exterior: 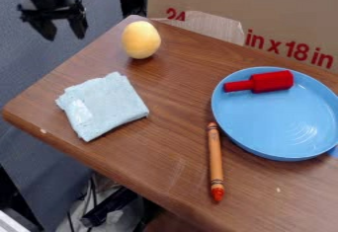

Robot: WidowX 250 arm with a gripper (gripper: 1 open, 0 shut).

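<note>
At the top left, off the table's left edge, my black gripper [63, 29] hangs in the air with its fingers apart and nothing seen between them. A folded pale blue cloth [102, 106] lies on the left of the wooden table. A yellow egg-shaped object [141, 39] stands near the back edge. At the right, a blue plate [275, 127] holds a red roller-like object [270, 81] with a handle. An orange crayon [215, 162] lies left of the plate.
A cardboard box [259, 9] stands behind the table [158, 157]. The middle of the tabletop is clear. Cables and equipment sit below the left edge.
</note>
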